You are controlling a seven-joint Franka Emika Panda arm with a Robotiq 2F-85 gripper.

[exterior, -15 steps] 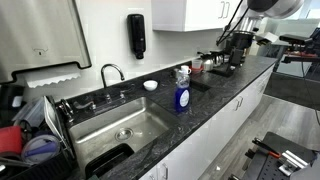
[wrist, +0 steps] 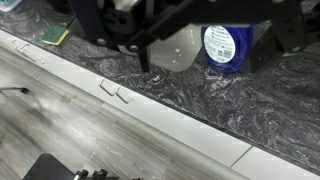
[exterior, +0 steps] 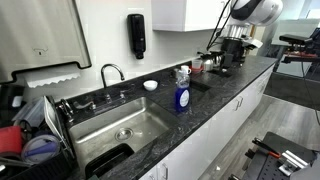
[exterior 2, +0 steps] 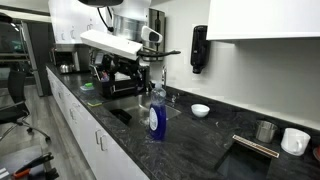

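Note:
A blue bottle with a white label (exterior 2: 157,118) stands upright on the dark counter (exterior 2: 190,150), to one side of the sink (exterior: 125,130). In the wrist view, the bottle (wrist: 228,45) shows at the top, between my gripper's dark fingers. My gripper is open and holds nothing. Exterior view 2 has the white arm (exterior 2: 128,28) high over the counter, with the gripper above the bottle's level.
A white bowl (exterior 2: 200,110) sits behind the bottle. A metal pot (exterior 2: 266,131) and a white mug (exterior 2: 295,140) stand to the right. The sponge (wrist: 55,35) lies by the counter's front edge. A black soap dispenser (exterior: 136,33) hangs on the wall.
In exterior view 1, the arm has shifted left from its place a second ago. Since about a second ago it has moved a little. The bottle has not moved.

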